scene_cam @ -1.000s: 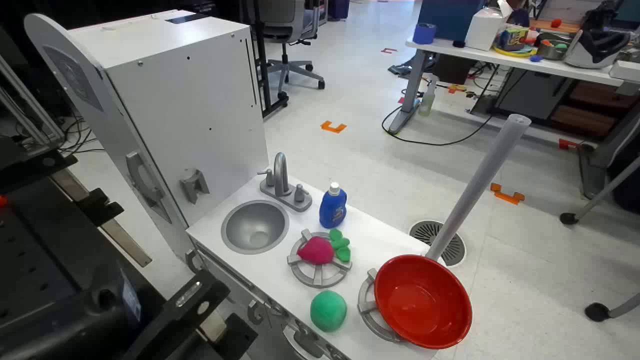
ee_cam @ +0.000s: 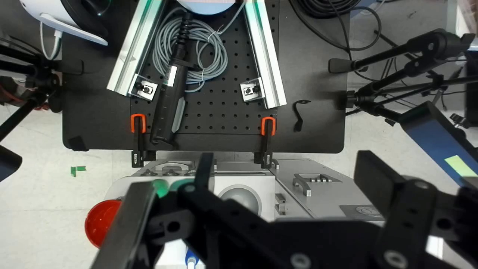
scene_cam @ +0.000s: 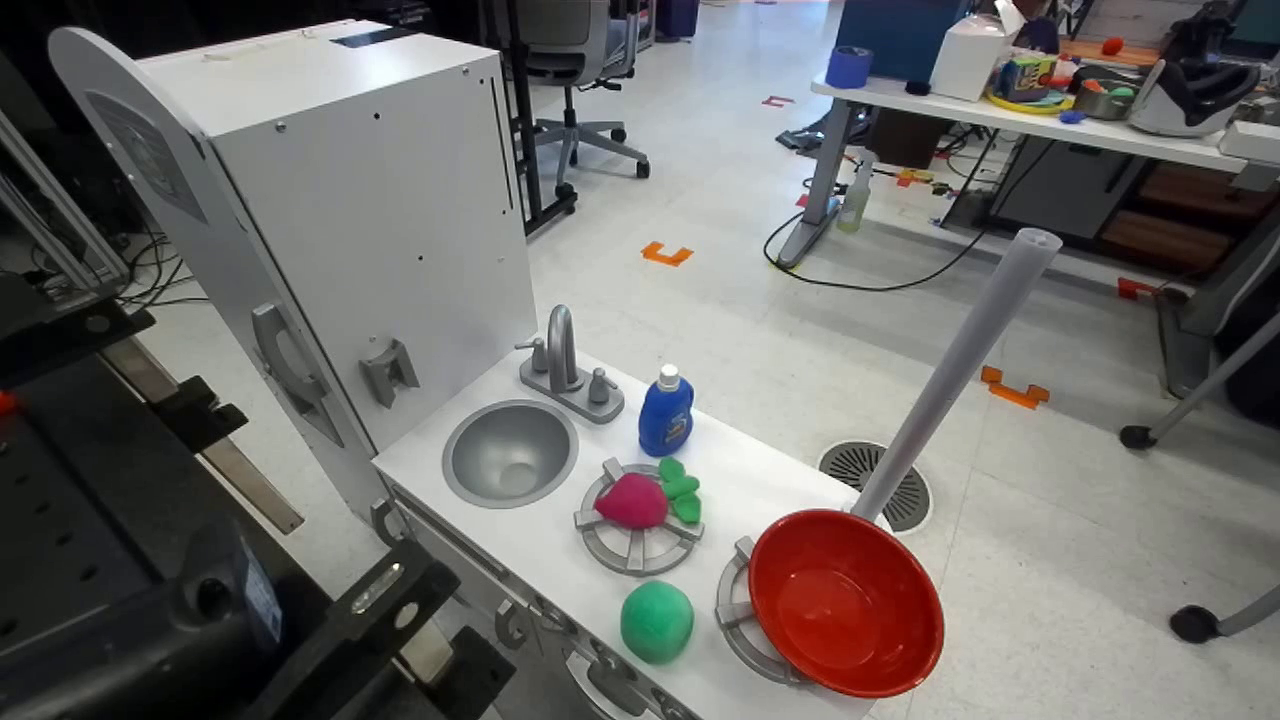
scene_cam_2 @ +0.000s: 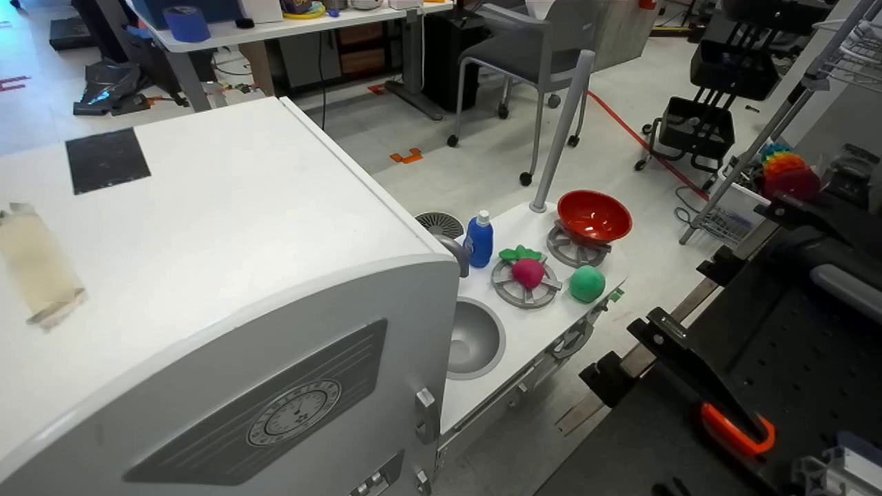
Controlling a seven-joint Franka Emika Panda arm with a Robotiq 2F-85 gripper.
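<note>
On the toy kitchen's white counter (scene_cam: 732, 480) a pink vegetable with green leaves (scene_cam: 632, 500) lies over the burner nearer the sink. A green ball (scene_cam: 656, 622) sits by the front edge, and a red bowl (scene_cam: 846, 604) rests tilted on the other burner. At the back stands a blue bottle (scene_cam: 666, 412), upright beside the faucet. The round grey sink (scene_cam_2: 476, 339) looks empty. From high above, the wrist view takes in the counter beneath my gripper, whose fingers are wide apart with nothing between them. Neither exterior view shows the gripper's fingers.
A tall white toy fridge (scene_cam: 372, 228) walls off the sink end. A grey post (scene_cam: 954, 378) rises behind the bowl. Along the counter's front runs a black table (ee_cam: 309, 130) with clamps, cables and a dark handheld tool (ee_cam: 170, 98).
</note>
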